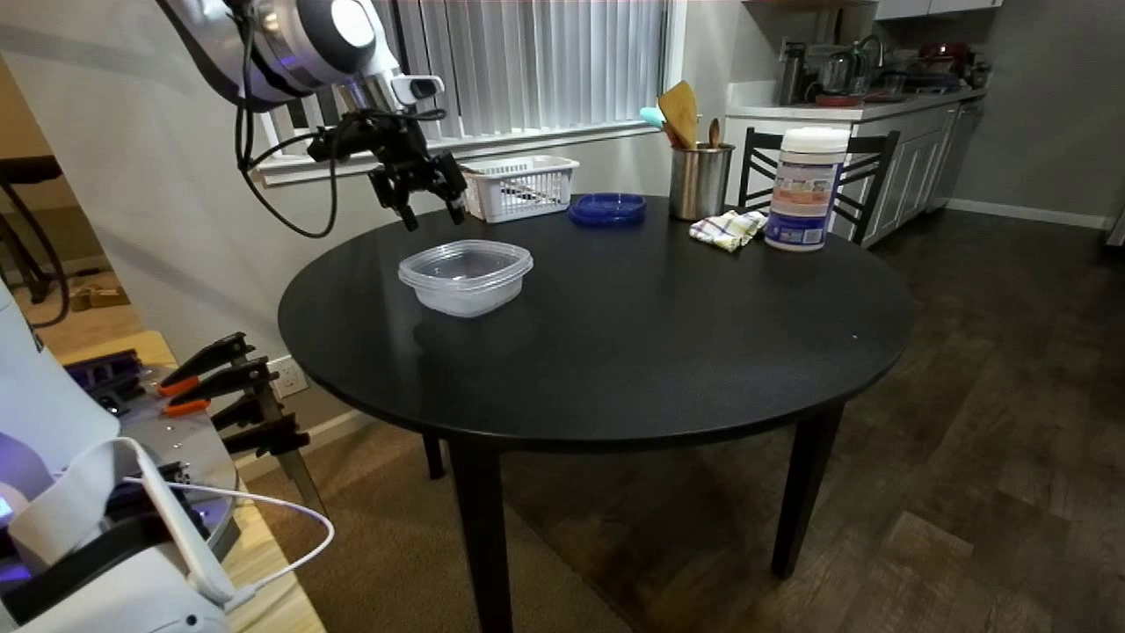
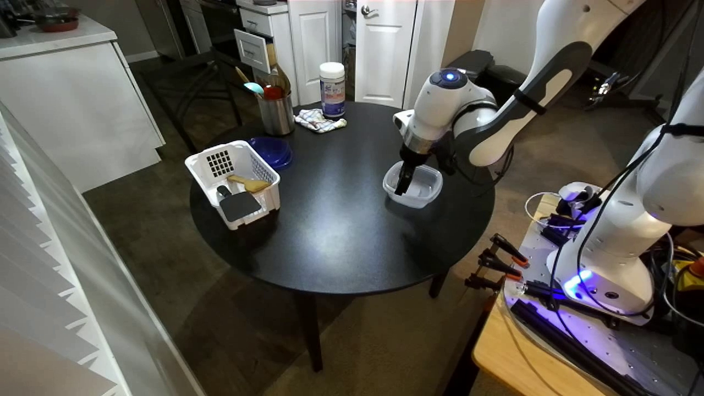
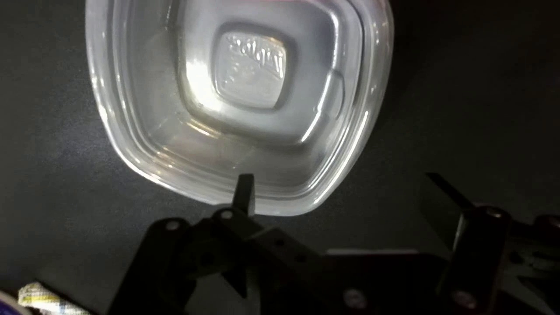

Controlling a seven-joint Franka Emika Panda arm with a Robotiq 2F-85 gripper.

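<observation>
A clear plastic container [image 1: 467,279] rests on the round black table [image 1: 654,338], toward its left side in exterior view 1. It looks empty; the wrist view shows the embossed bottom of the container [image 3: 250,68]. My gripper [image 1: 434,220] hangs above table height near the container, its fingers spread and nothing between them. From the wrist camera, the gripper lies below the container's near rim; the left finger [image 3: 244,194] overlaps that rim, while the right one is over bare table. In exterior view 2 the dark gripper [image 2: 403,179] covers part of the container.
A white basket [image 2: 245,158] holding utensils stands by a blue lid or dish [image 1: 607,209]. Farther along are a metal utensil holder [image 1: 700,181], a checkered cloth [image 1: 728,229] and a white-capped canister [image 1: 807,190]. The table's middle and front are clear.
</observation>
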